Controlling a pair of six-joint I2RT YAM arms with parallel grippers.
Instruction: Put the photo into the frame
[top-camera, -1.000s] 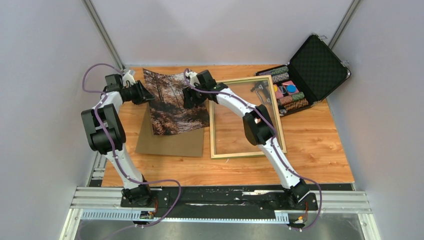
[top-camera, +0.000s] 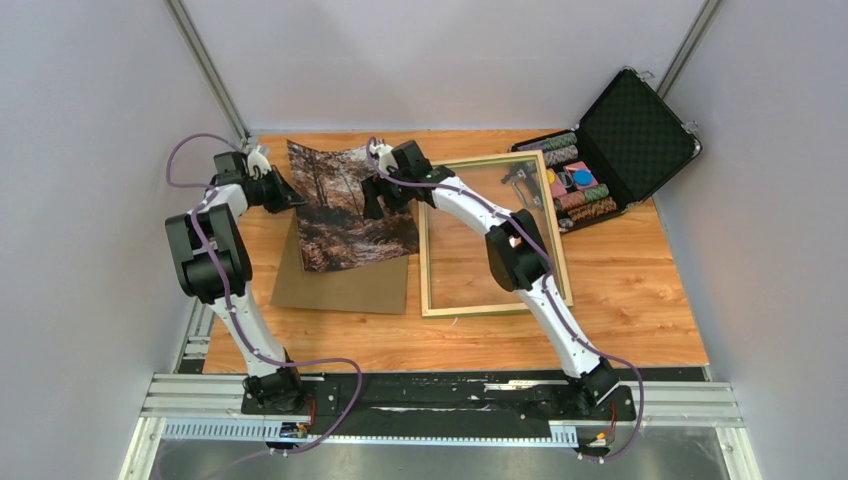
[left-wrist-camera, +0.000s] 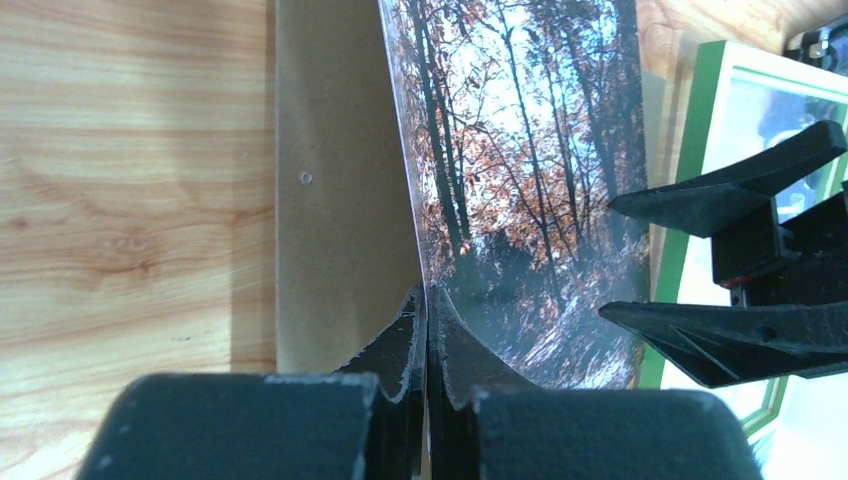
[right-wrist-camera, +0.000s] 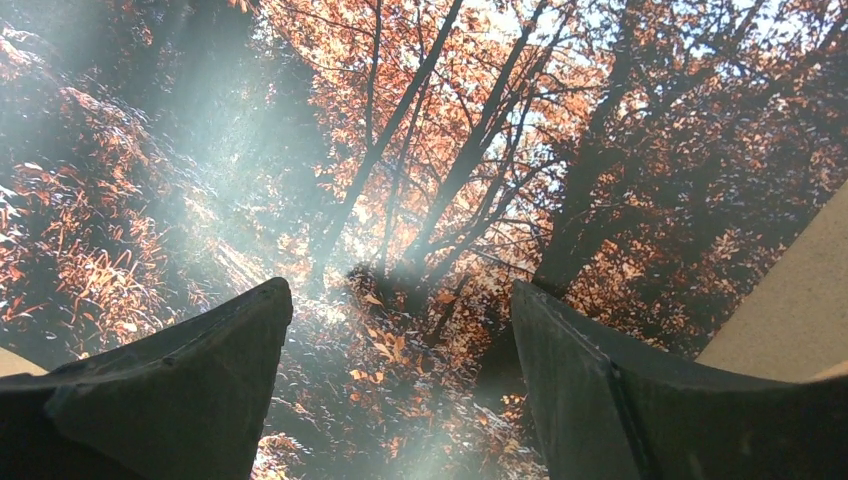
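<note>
The forest photo (top-camera: 340, 225) lies askew over the brown backing board (top-camera: 340, 293), its far edge curling up. Its left edge runs into the fingertips of my left gripper, which is shut on that edge. Over the right part of the photo is my right gripper, its fingers apart. From the right wrist view, the photo (right-wrist-camera: 450, 200) spreads out beyond these open fingers (right-wrist-camera: 560, 350), with nothing visible gripped between them. To the right, the wooden frame (top-camera: 424, 270) lies flat, partly crossed by my right arm.
An open black case (top-camera: 640, 130) with rolls and small items stands at the back right, touching or close to the frame. Small tools (top-camera: 525, 185) show within the frame's outline. Bare table (top-camera: 630, 290) lies free at the right and along the front.
The fingers of my right gripper have spread wider. My left gripper has shifted slightly since about a second ago.
</note>
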